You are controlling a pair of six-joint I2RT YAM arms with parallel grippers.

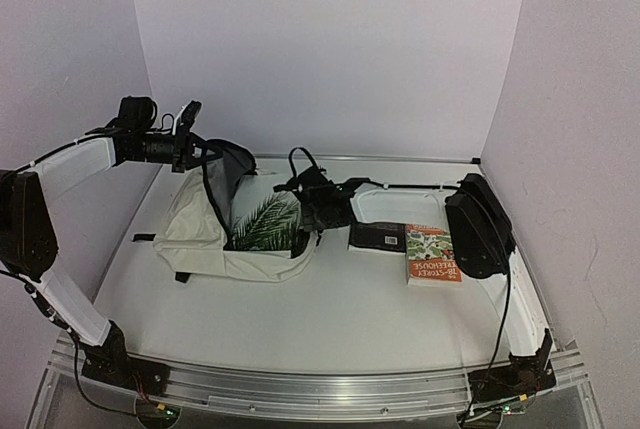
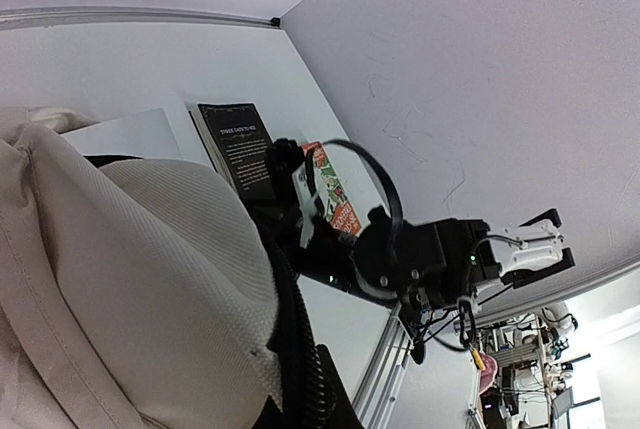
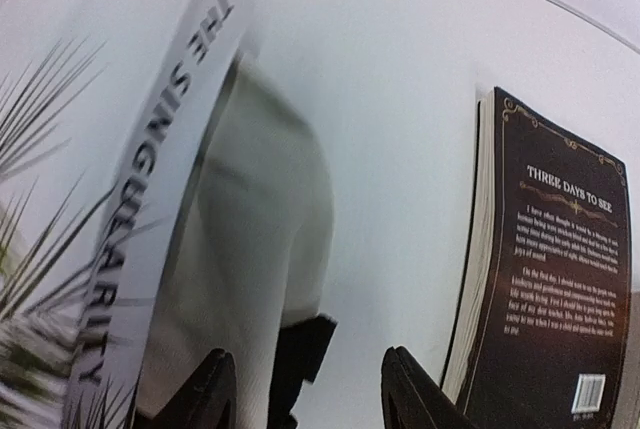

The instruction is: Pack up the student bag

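The cream bag [image 1: 190, 234] lies on the left of the table with its mouth open. My left gripper [image 1: 212, 153] is shut on the zippered edge of its raised grey-lined flap [image 1: 230, 174]; in the left wrist view the zipper edge [image 2: 305, 379] runs between the fingers. Inside the bag's mouth lies a white book with palm leaves [image 1: 265, 224], its spine [image 3: 150, 169] reading "The Singularity". My right gripper stands open at the bag's right side, nothing between its fingers, the spine to their left. Part of the book is hidden by the right arm.
A black book, "Three Days to See" [image 3: 550, 259], lies right of the bag. Beside it is a colourful treehouse book [image 1: 432, 254], partly behind the right arm in the left wrist view. The table's front [image 1: 300, 324] is clear.
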